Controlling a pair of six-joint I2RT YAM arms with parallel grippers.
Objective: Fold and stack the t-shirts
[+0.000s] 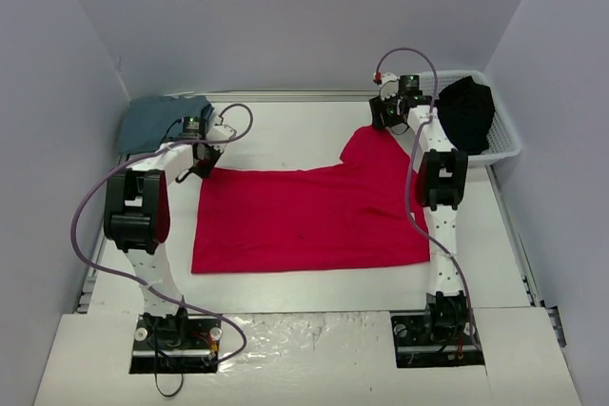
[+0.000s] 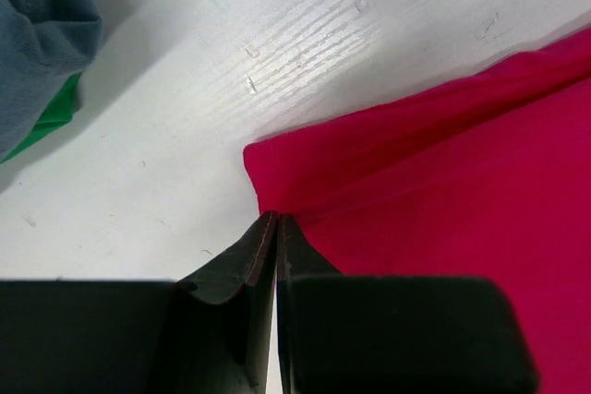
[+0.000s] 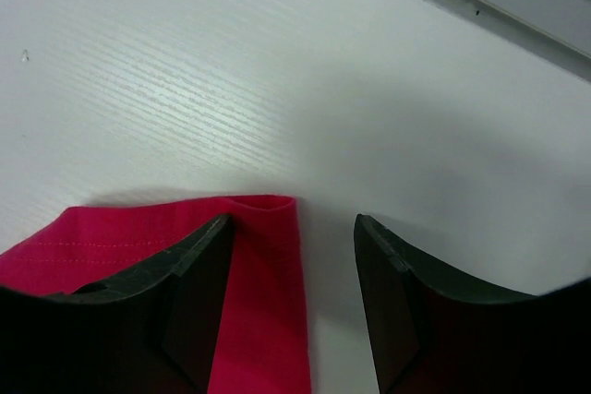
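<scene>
A red t-shirt [image 1: 304,221] lies spread on the white table, its upper right part reaching toward the back. My left gripper is shut at the shirt's upper left corner, where red fabric meets the fingertips; whether any is between them is hard to see. My right gripper is part open at the other raised corner of the shirt [image 3: 263,292], one finger over the fabric's corner and the other over bare table just right of it.
Folded blue fabric [image 1: 152,121] lies at the back left, with some green under it in the left wrist view. A white basket [image 1: 504,143] holding black fabric [image 1: 466,111] stands at the back right. Bare table [image 1: 285,130] shows at the back middle.
</scene>
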